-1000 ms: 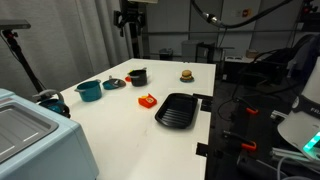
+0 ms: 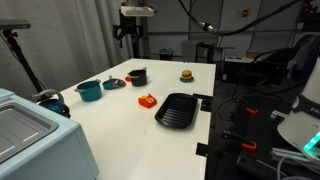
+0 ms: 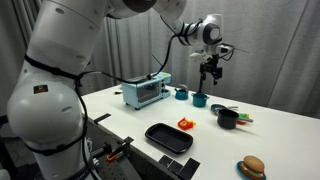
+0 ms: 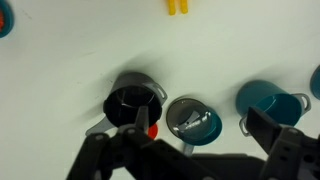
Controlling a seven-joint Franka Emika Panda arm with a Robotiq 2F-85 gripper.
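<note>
My gripper (image 3: pixel 210 78) hangs high above the far part of the white table, open and empty. In the wrist view its dark fingers (image 4: pixel 268 132) stand wide apart at the bottom edge. Below it on the table are a dark pot (image 4: pixel 128 103), a small teal-and-grey pan (image 4: pixel 195 121) and a teal pot (image 4: pixel 264 99). The same dark pot (image 2: pixel 138 77) and teal pot (image 2: pixel 90 91) stand at the table's far side in exterior view 1. Something red (image 4: pixel 152 131) shows partly beside the dark pot.
A black tray (image 2: pixel 178 111) lies near the front edge, with a red-and-yellow object (image 2: pixel 148 100) behind it. A burger (image 3: pixel 253 167) sits apart. A pale toaster oven (image 3: pixel 146 91) and a teal kettle (image 2: pixel 50 100) stand at one end. Bare tabletop lies between.
My gripper has come slightly lower over the far side of the table. The objects on the table have not moved.
</note>
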